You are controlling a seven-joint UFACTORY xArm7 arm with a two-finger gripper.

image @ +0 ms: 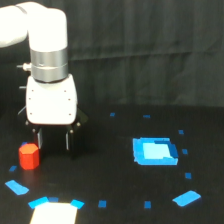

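Note:
On the black table at the left stands a small red block. My white gripper points down behind it and to its right, with its dark fingers spread apart. The gap between them looks empty. The left fingertip comes close to the block's upper right edge; whether the two touch, I cannot tell.
A blue-rimmed square with a white centre lies at the right. Blue tape strips and several small blue marks dot the table. A pale object juts in at the bottom edge. The middle is clear.

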